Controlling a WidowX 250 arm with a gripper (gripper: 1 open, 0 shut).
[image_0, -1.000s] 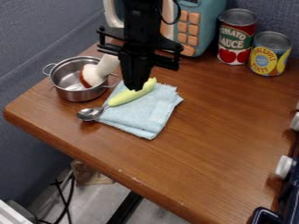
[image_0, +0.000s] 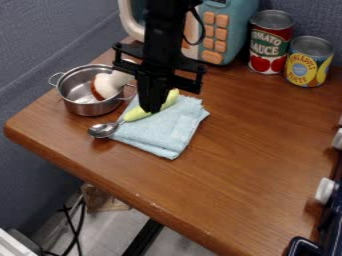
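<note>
The black gripper (image_0: 152, 98) is lowered over a yellow banana-like object (image_0: 138, 113) lying on a folded light blue cloth (image_0: 167, 137); its fingers are at that object, and whether they grip it is unclear. A metal spoon (image_0: 102, 130) lies at the cloth's left edge. A steel pot (image_0: 78, 100) holding a white and reddish object (image_0: 107, 85) stands left of the gripper.
A tomato can (image_0: 269, 45) and a yellow can (image_0: 309, 65) stand at the back right, beside a teal toy appliance (image_0: 227, 30). Dark stove-like hardware with white knobs lines the right edge. The table's middle right is clear.
The gripper has moved down toward the yellow object on the cloth. The other things look unchanged.
</note>
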